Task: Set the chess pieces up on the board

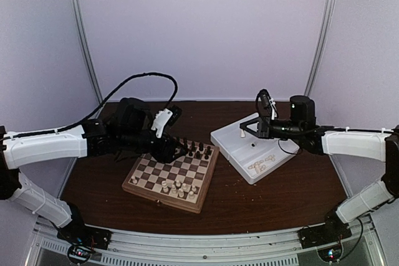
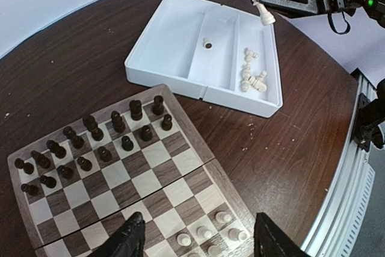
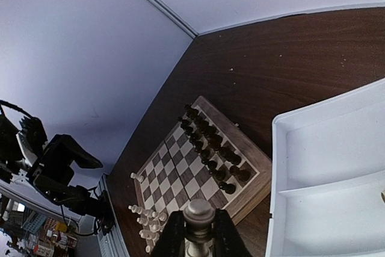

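Observation:
The chessboard (image 1: pixel 147 188) carries dark pieces along its back rows and several white pieces near its front. My right gripper is shut on a white chess piece (image 2: pixel 263 10), held upright above the white tray (image 1: pixel 222 138). My left gripper hangs open over the board, with nothing seen between its fingers. More white pieces (image 2: pixel 246 76) lie in the tray's right compartment, and a small piece (image 2: pixel 207 43) is in the middle one.
The wooden table (image 1: pixel 268 210) is bare in front of the tray and behind the board. White walls stand at the back and sides.

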